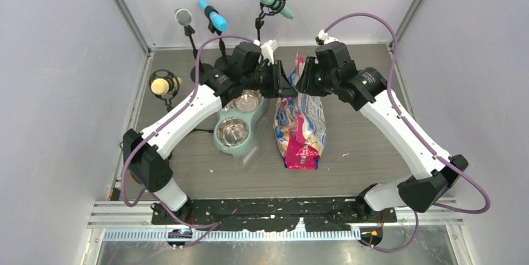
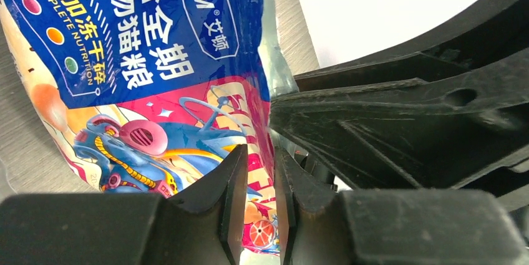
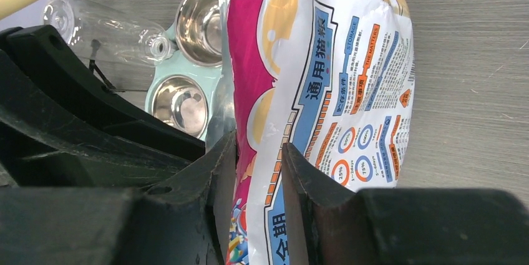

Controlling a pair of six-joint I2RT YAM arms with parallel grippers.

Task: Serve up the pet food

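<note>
A printed pet food bag in pink, blue and white stands right of the table's middle. The green feeder with two steel bowls is to its left; both bowls look empty in the right wrist view. My left gripper is partly open at the bag's upper edge, its fingertips apart with printed film showing between them. From the right, my right gripper is also partly open, with its fingertips apart and the bag's white side panel visible in the gap. Both grippers are close together and hide the bag's upper part from above.
A clear bottle is left of the bowls in the right wrist view. Several stands carry coloured microphones, including a blue one and a mint one, at the back and left. Bare table lies right of the bag.
</note>
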